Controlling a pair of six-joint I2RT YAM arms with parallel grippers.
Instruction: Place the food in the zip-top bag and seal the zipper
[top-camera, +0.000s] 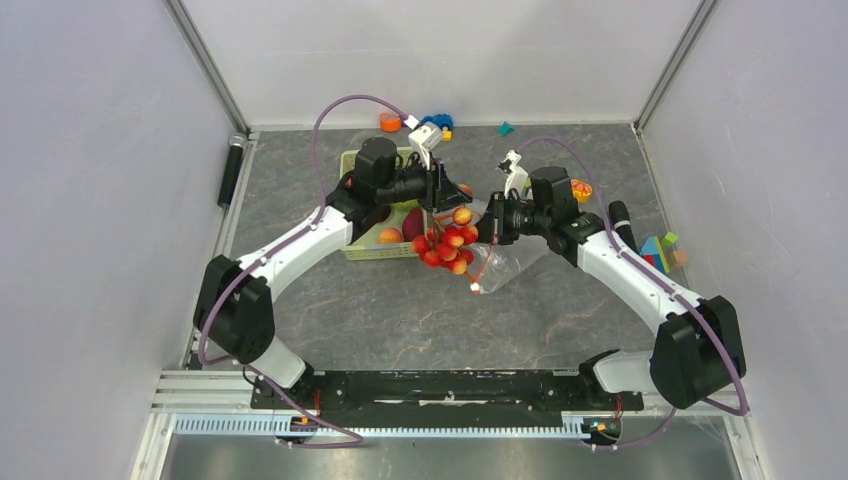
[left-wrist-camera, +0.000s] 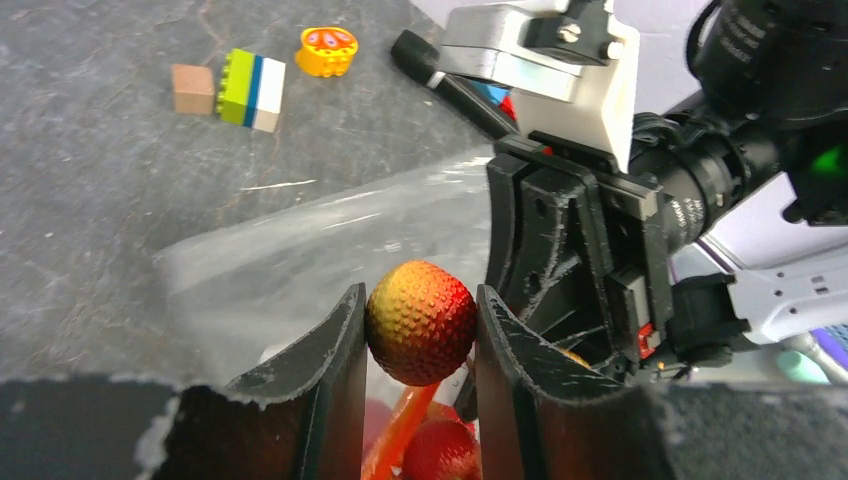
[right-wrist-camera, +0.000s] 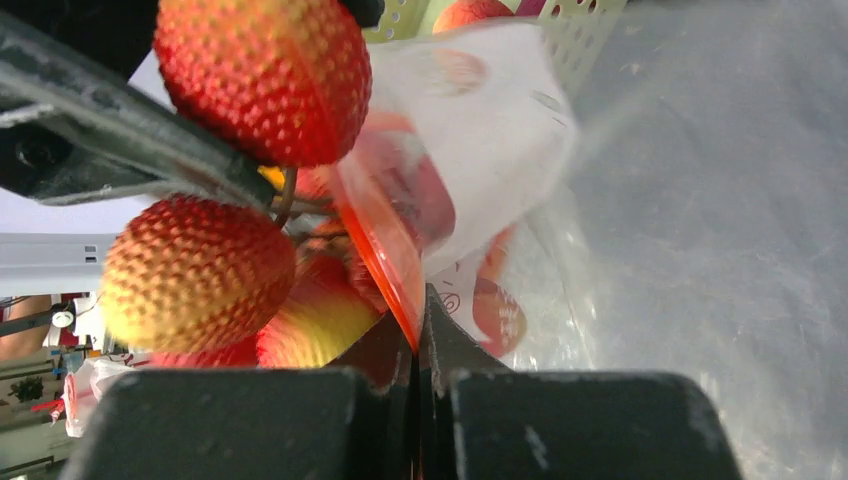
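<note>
A bunch of red-yellow lychees (top-camera: 452, 238) hangs beneath my left gripper (top-camera: 440, 202), over the clear zip bag (top-camera: 505, 268). In the left wrist view one lychee (left-wrist-camera: 420, 322) sits between that gripper's fingers, which are shut on it. My right gripper is shut on the red zipper edge (right-wrist-camera: 395, 270) of the bag, whose white-labelled film spreads beside it. In the right wrist view lychees (right-wrist-camera: 200, 280) and stems crowd against the bag's left side; whether any are inside is unclear.
A green basket (top-camera: 375, 250) of produce stands under my left arm. Toy blocks (left-wrist-camera: 250, 88), an orange toy (left-wrist-camera: 325, 50) and a dark microphone (top-camera: 620, 222) lie toward the back right. The front of the table is clear.
</note>
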